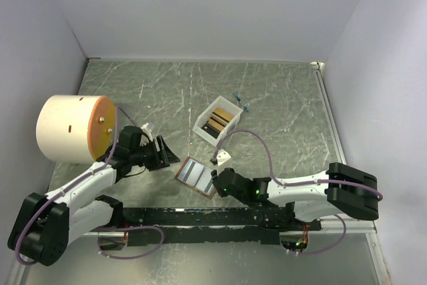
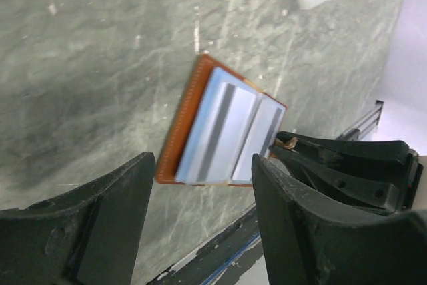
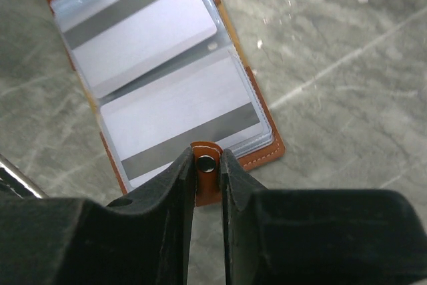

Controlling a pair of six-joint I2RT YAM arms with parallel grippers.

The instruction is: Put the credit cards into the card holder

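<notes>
The card holder (image 1: 194,177) lies open on the table, brown with clear sleeves holding white inserts with grey stripes. My right gripper is shut on the brown snap tab at the holder's edge. My left gripper (image 1: 167,151) stands open above and left of the holder, nothing between its fingers. A white tray (image 1: 201,119) behind the holder contains several gold and dark cards (image 1: 217,119).
A cream cylinder (image 1: 67,128) with an orange end stands at the left. A small blue object (image 1: 242,105) lies beside the tray. The table's back and right are mostly clear.
</notes>
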